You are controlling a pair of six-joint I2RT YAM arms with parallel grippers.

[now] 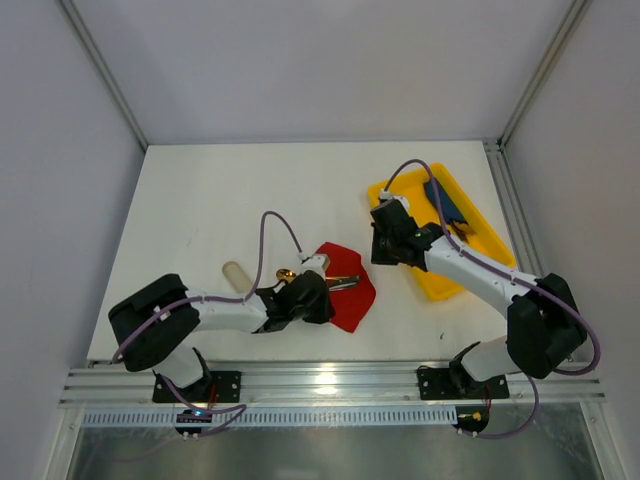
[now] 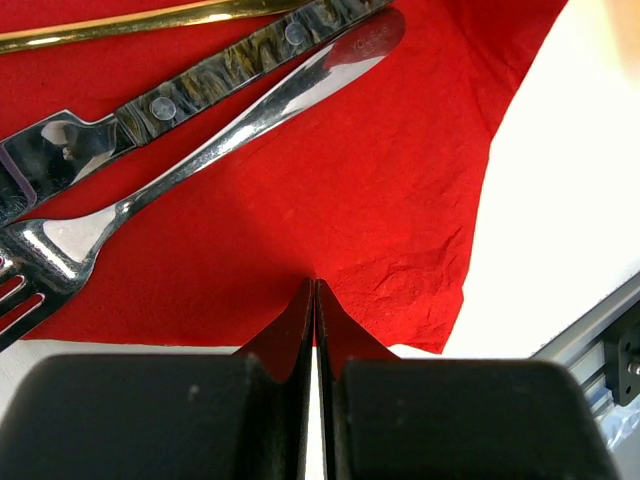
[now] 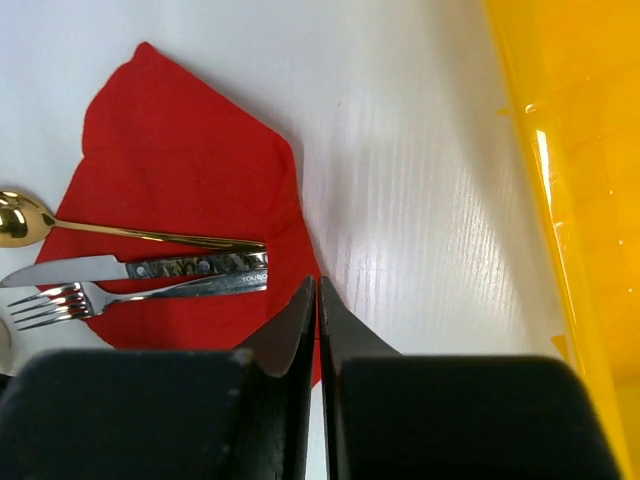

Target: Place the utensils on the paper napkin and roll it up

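Note:
The red napkin [image 3: 180,150] lies on the table, its right side creased just beyond the handle ends of a gold spoon [image 3: 150,234], a knife [image 3: 80,270] and a fork [image 3: 200,288] in the right wrist view. My left gripper is shut, low over the napkin beside the fork, with nothing visible between its fingers. My right gripper is shut, raised above the napkin's right edge near the yellow bin, with nothing visible between its fingertips.
A yellow bin [image 1: 436,285] with a dark blue item and other objects sits to the right. A pale cylindrical object [image 1: 237,277] lies left of the napkin. The back of the white table is clear.

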